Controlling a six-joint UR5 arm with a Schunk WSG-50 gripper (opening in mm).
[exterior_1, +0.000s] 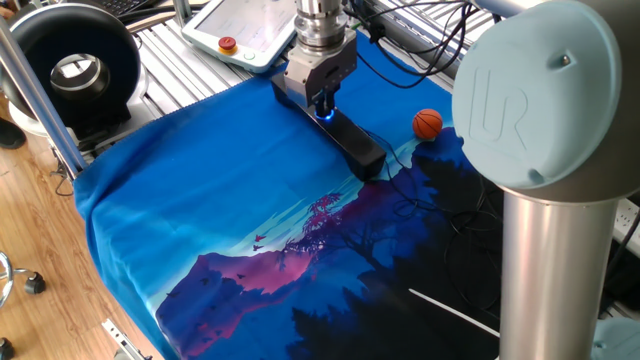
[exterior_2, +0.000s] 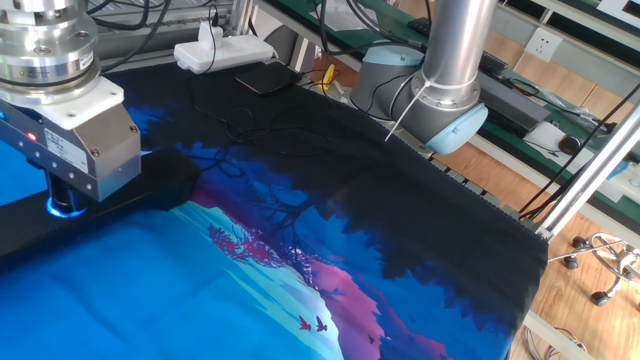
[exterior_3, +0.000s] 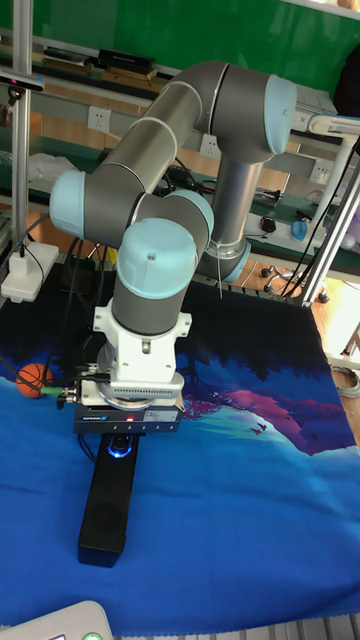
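A long black bar-shaped device, like a speaker, lies on the blue printed cloth. On its top is a round black knob with a glowing blue ring. My gripper points straight down at this knob, its lower end right at the lit ring. In the third exterior view the speaker extends from under the gripper toward the near side. The fingers are dark against the dark knob, so whether they grip it cannot be made out.
An orange basketball-patterned ball rests to the right of the speaker. Thin black cables run across the cloth's dark part. A teach pendant with a red button stands at the back edge. The cloth's left and middle areas are clear.
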